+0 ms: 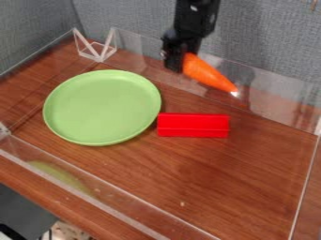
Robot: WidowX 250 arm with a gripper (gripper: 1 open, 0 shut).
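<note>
My black gripper (181, 58) is up at the back of the table, shut on the wide end of an orange carrot (207, 74), which hangs in the air with its tip down to the right. Below it on the wood lies a red block (193, 126). A green plate (101, 108) sits to the left of the block.
Clear plastic walls (269, 95) edge the table, with a clear triangular brace (96, 47) at the back left corner. The front and right of the wooden surface (213, 187) are bare.
</note>
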